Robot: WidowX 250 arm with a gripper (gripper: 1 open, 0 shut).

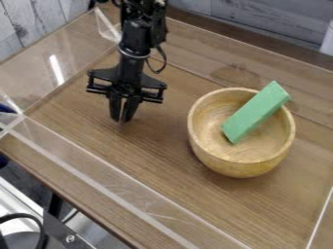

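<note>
The black robot arm [132, 58] reaches down over the wooden table, its gripper [125, 105] low near the table top at the left of centre. The gripper looks shut, with nothing visible between its fingers, though they are small and dark. A round tan bowl [211, 136] stands to the right of the gripper, with a long green block [256, 109] lying tilted in it.
The wooden table [130, 185] is bare in the front and middle. A pale surface [39, 68] borders it at the back left, and black cables [33, 229] lie at the lower left corner.
</note>
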